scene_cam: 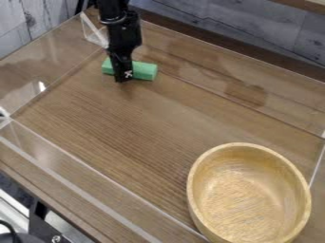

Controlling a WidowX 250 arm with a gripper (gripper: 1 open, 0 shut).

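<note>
A small green block (144, 70) lies on the wooden tabletop near the back left. My black gripper (122, 70) is down at the block, over its left half, with the arm reaching in from the top. Whether its fingers are open or shut on the block is too small to tell.
A large beige round bowl (248, 195) stands at the front right of the table. The middle and left of the tabletop are otherwise clear. A grey wall and ledge border the back right.
</note>
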